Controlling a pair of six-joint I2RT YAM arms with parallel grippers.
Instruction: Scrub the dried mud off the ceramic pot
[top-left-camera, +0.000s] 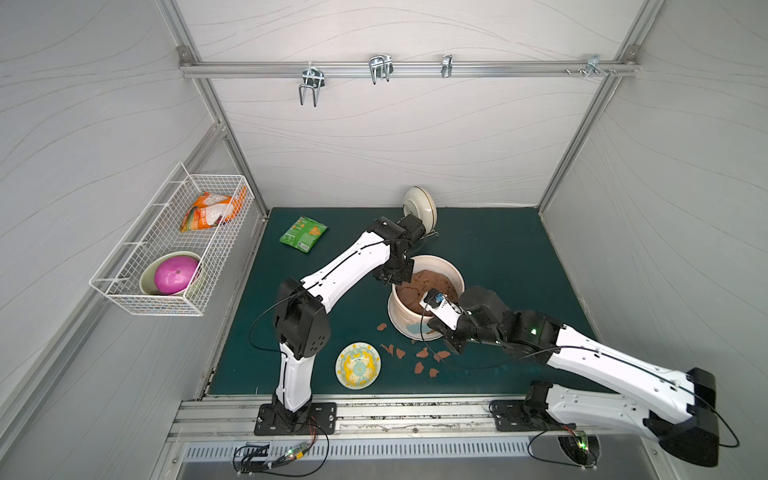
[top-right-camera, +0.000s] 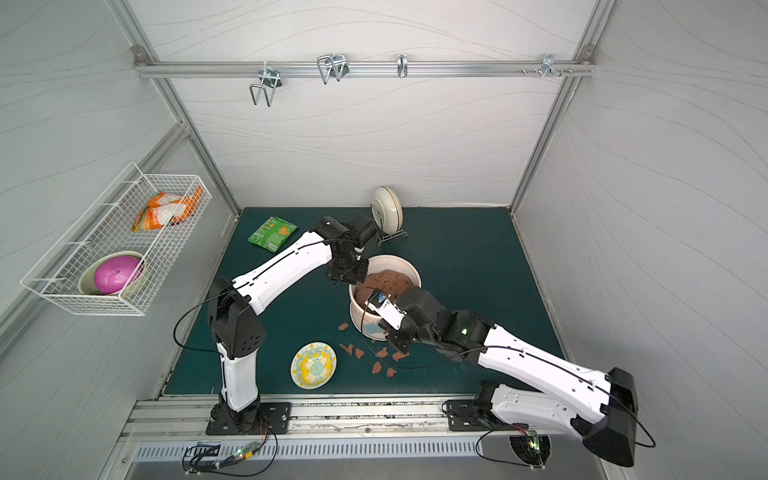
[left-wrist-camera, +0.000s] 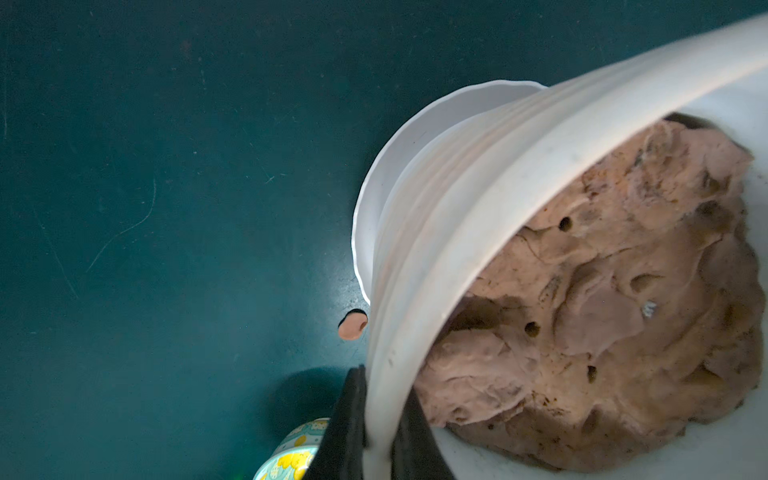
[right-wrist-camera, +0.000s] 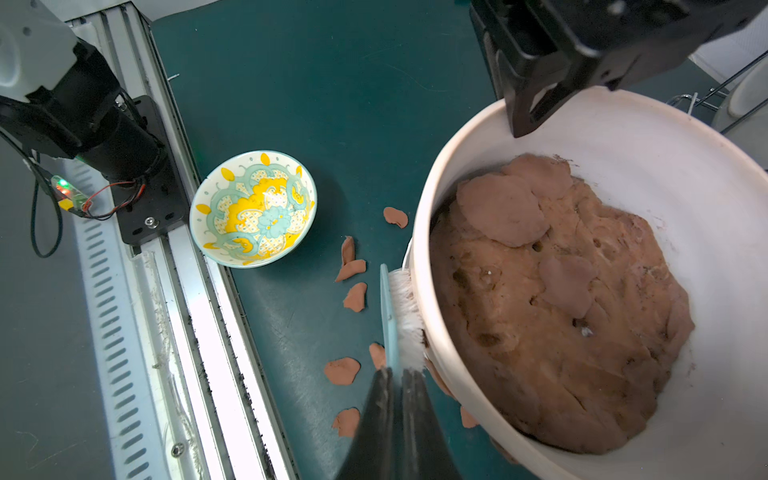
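The pale ceramic pot (top-left-camera: 460, 280) stands on a white saucer (left-wrist-camera: 380, 200) with brown clay-like mud (right-wrist-camera: 592, 376) inside. On its left rim my left gripper is shut, one finger inside the wall and one outside. Low at the near side, my right gripper is shut on the thin light-blue handle of a brush (right-wrist-camera: 388, 308). Its white bristles (right-wrist-camera: 408, 312) press against the pot's outer wall just under the rim. Most of that wall is out of sight in the right wrist view, so any mud there is largely hidden.
Several flat brown mud flakes (right-wrist-camera: 342, 370) lie on the green table before the pot. A yellow-patterned bowl (right-wrist-camera: 254, 209) stands at the near left, a green packet (top-left-camera: 303, 233) at the back left. Behind the pot, plates (top-left-camera: 420, 208) stand in a rack. The table's right side is clear.
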